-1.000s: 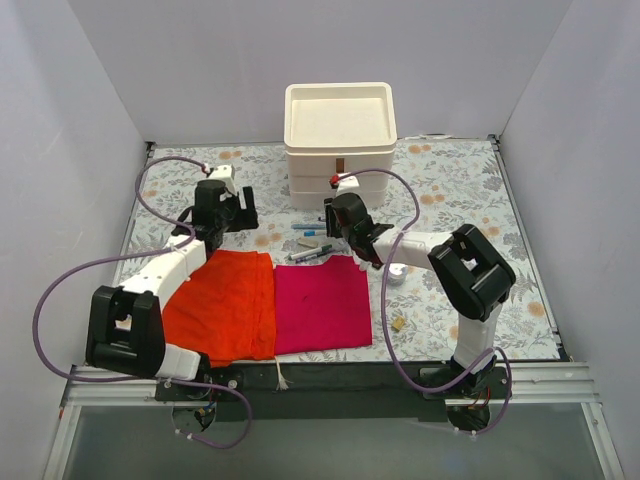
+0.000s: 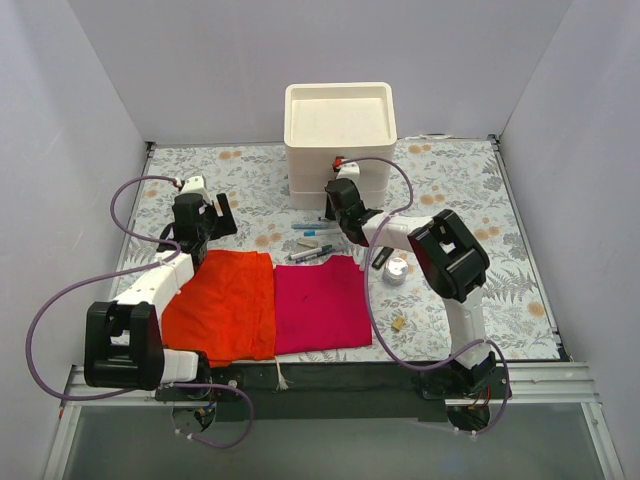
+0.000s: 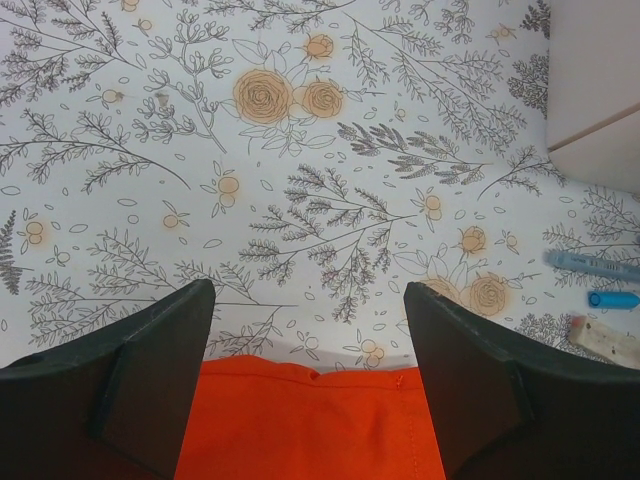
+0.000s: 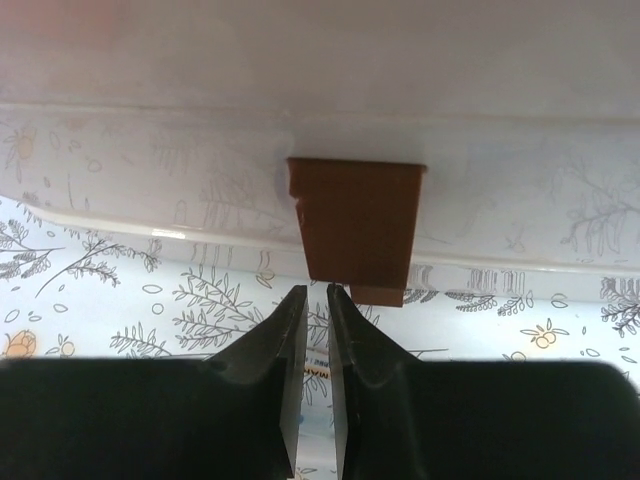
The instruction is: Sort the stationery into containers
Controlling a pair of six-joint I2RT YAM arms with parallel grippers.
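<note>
A white drawer box [image 2: 340,120] stands at the back, its brown handle [image 4: 355,220] just ahead of my right gripper. That gripper's fingertips are close together with a narrow empty gap, below and slightly left of the handle, apart from it as far as I can see. Left of the box, my left gripper [image 2: 228,216] hangs open above the cloth, nothing between its fingers. Blue pens [image 2: 312,226], an eraser-like piece [image 3: 605,340] and grey markers [image 2: 310,255] lie in front of the box; my right arm partly hides this area.
Orange cloth [image 2: 225,305] and magenta cloth [image 2: 322,310] cover the front. Right of them are a round clear-white item [image 2: 396,270], a dark stick-like item [image 2: 382,257] and a small yellow block [image 2: 398,323]. The table's right side is mostly free.
The right arm has shifted left overall, its gripper staying near the drawer front. My left arm has moved to the left.
</note>
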